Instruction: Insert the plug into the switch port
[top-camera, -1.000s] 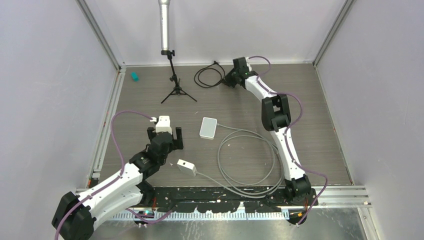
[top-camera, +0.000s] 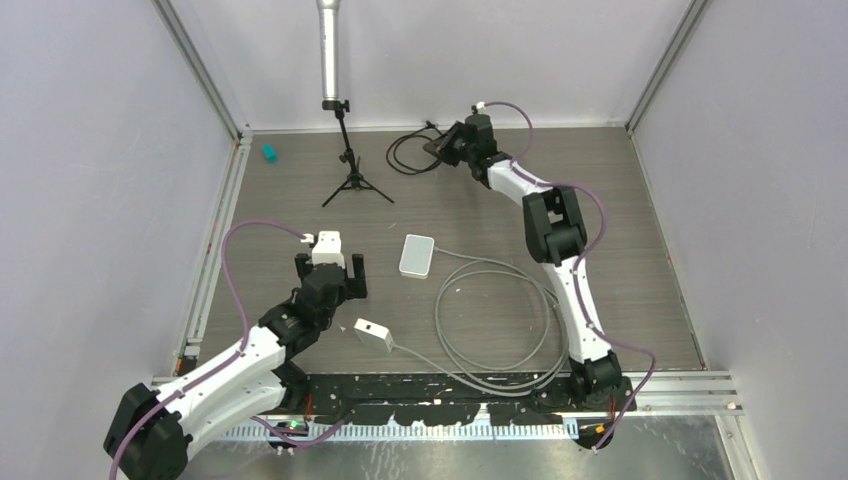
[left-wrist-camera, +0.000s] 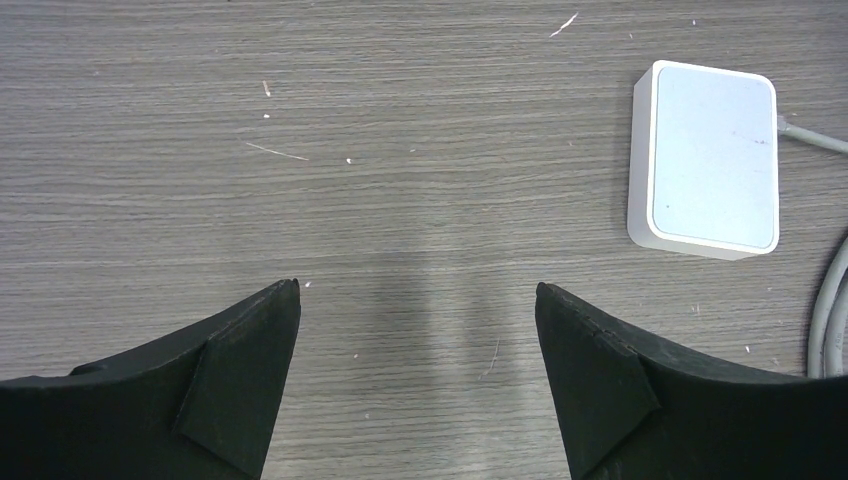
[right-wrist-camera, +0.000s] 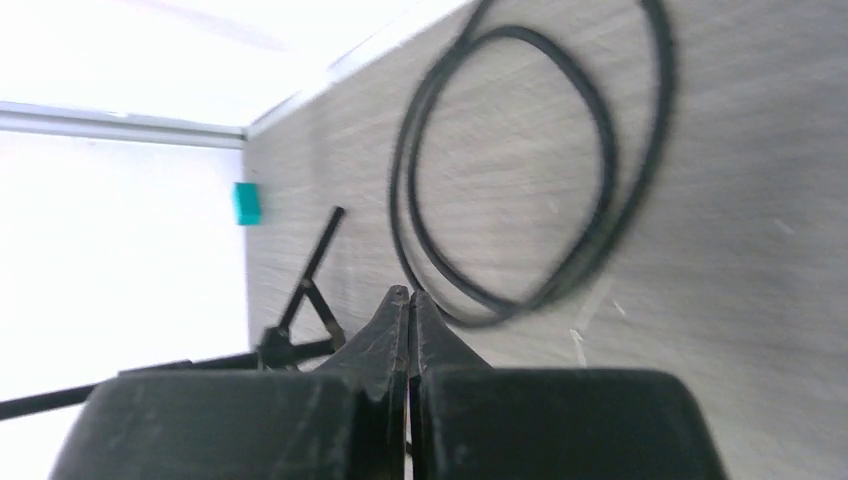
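Note:
A coiled black cable (top-camera: 405, 168) lies on the floor near the back wall, a small dark end (top-camera: 430, 125) showing at its top. My right gripper is shut, with nothing visible between its fingertips; from above it covers the coil's right part. The right wrist view shows the cable loops (right-wrist-camera: 603, 165) beyond the fingers. A flat white box (top-camera: 416, 256) and a second white box (top-camera: 373, 335) are joined by a grey cable (top-camera: 470, 268). My left gripper stands open over bare floor, left of the flat box. I cannot make out a port.
A thin black tripod (top-camera: 352, 180) carrying a silver tube (top-camera: 329, 55) stands left of the black coil. Against the far left edge lies a small teal piece (top-camera: 269, 152). Open floor stretches between the tripod and the flat box.
The right gripper came left from the coil's edge and is now over its right part. The left arm and both white boxes have kept still.

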